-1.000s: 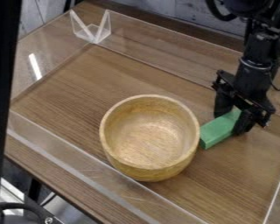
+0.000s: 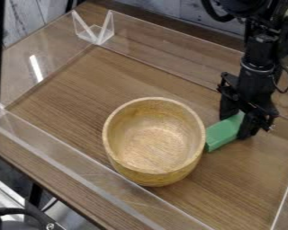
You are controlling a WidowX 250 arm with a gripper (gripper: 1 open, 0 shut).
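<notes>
A green rectangular object (image 2: 223, 135) lies slanted on the wooden table, its near end close to the right rim of a round wooden bowl (image 2: 150, 139). My black gripper (image 2: 243, 123) reaches down from the upper right and is shut on the far end of the green object. The fingertips are dark and partly hard to make out.
The table (image 2: 111, 67) is mostly bare to the left and behind the bowl. A small clear angular piece (image 2: 97, 29) stands at the back left. Clear strips run along the table's left and front edges.
The arm's upper part has shifted slightly over the last second. The green object and the bowl look unmoved.
</notes>
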